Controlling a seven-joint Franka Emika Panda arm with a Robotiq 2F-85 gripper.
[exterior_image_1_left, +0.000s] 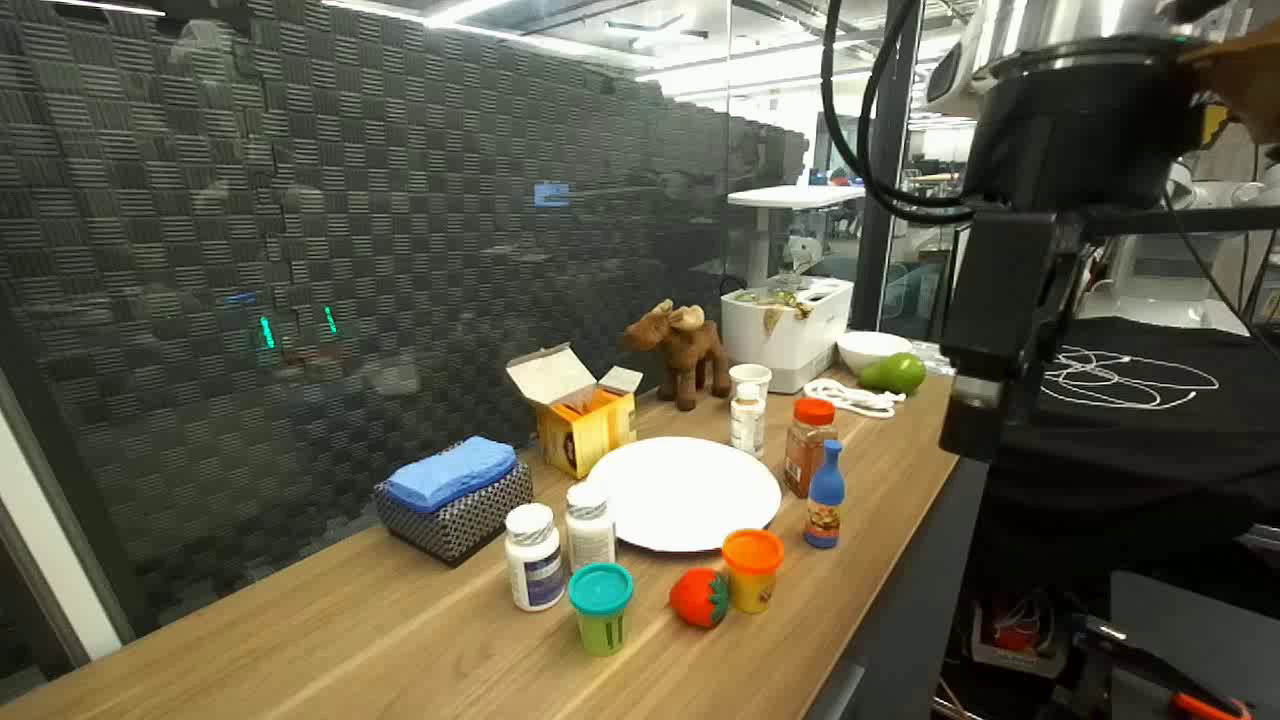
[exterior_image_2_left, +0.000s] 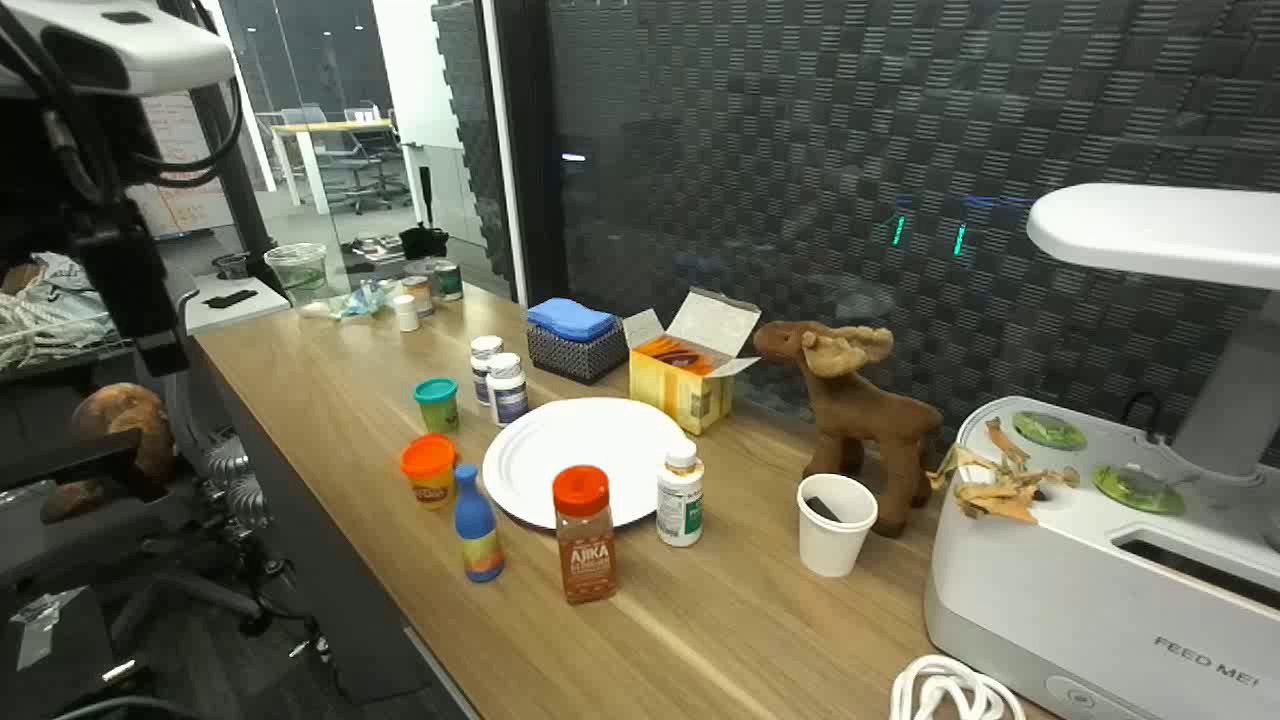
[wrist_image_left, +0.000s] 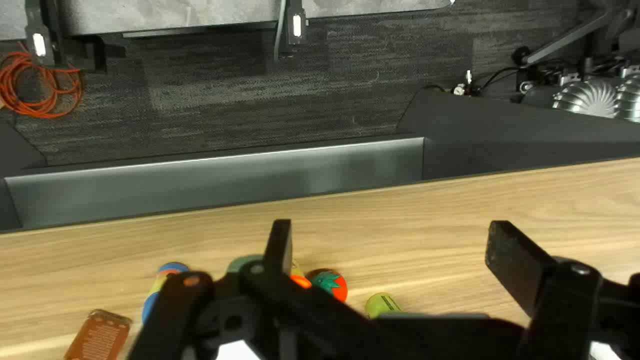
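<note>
My gripper is open, its two fingers wide apart with nothing between them. In exterior view 1 the gripper hangs high beyond the table's front edge. On the table a white plate lies flat. Around it stand a red-lidded spice jar, a blue bottle, an orange-lidded tub, a teal-lidded tub, a red strawberry-like toy and white pill bottles. The wrist view shows the toy low in the frame, partly behind the gripper's body.
An open yellow box, a dark basket with blue cloth and a brown moose toy line the glass wall. A white cup stands near a white appliance. The table's near left in exterior view 1 is bare.
</note>
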